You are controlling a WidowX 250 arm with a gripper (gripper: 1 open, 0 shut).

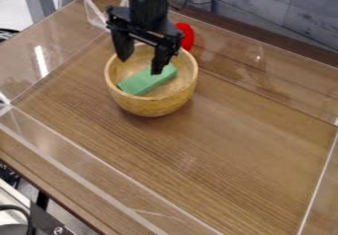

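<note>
My black gripper (142, 43) is open over the back part of a yellow-tan bowl (152, 101), its fingers spread to either side and pointing down. Inside the bowl lies a green block (148, 79), slanted, below the fingertips. A red object (185, 36) sits behind the bowl to the right, partly hidden by the gripper.
The wooden table (224, 165) is clear to the front and right. A grey wall (251, 12) runs along the back right. Cables show beyond the left edge.
</note>
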